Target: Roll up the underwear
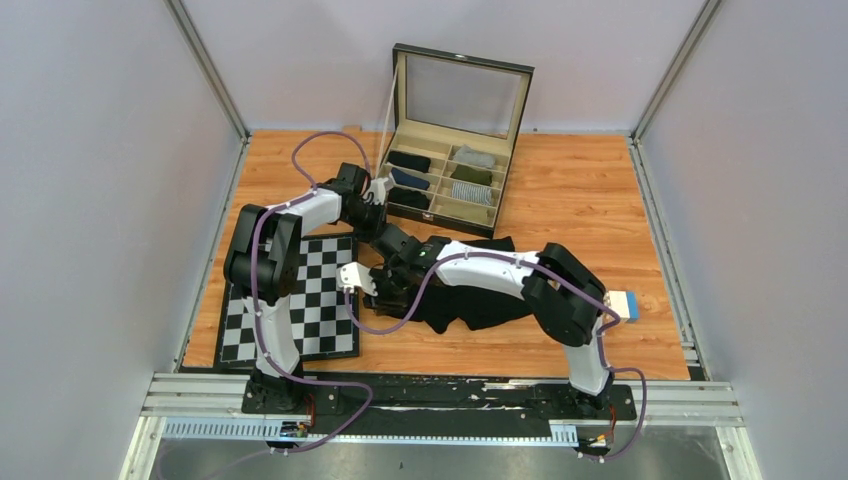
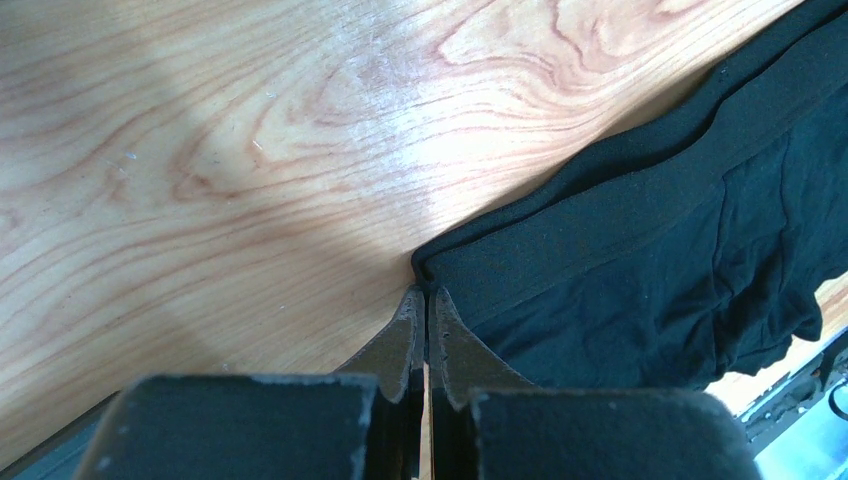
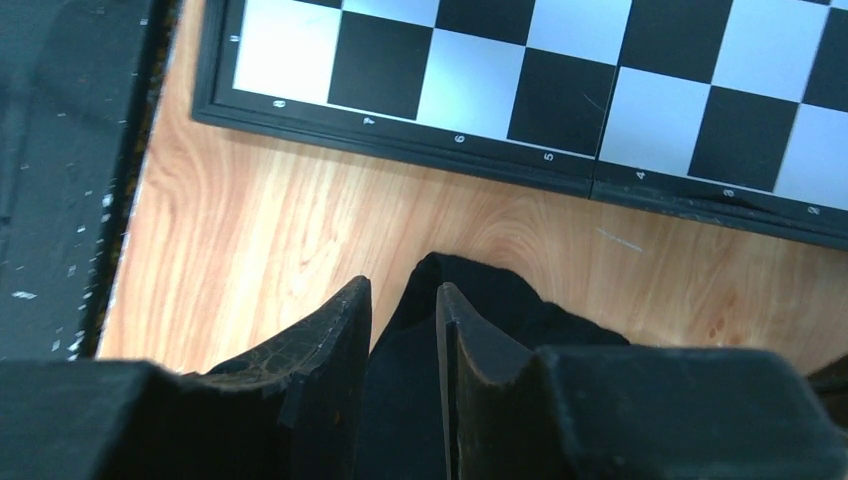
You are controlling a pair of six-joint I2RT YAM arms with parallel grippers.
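Note:
Black underwear (image 1: 480,310) is spread on the wooden table below the storage box. In the left wrist view its folded waistband (image 2: 620,210) runs diagonally up to the right. My left gripper is shut at the waistband's left corner; whether fabric is between the tips is hard to tell. My right gripper stands open over the lower left part of the underwear, where a dark corner (image 3: 480,285) shows between and beyond its fingertips. From above, the right arm hides much of the garment.
The open storage box (image 1: 465,210) with rolled items in compartments stands at the back. A chessboard (image 1: 330,340) lies at the left, close to the underwear. Small blocks (image 1: 620,305) sit at the right. The back right of the table is clear.

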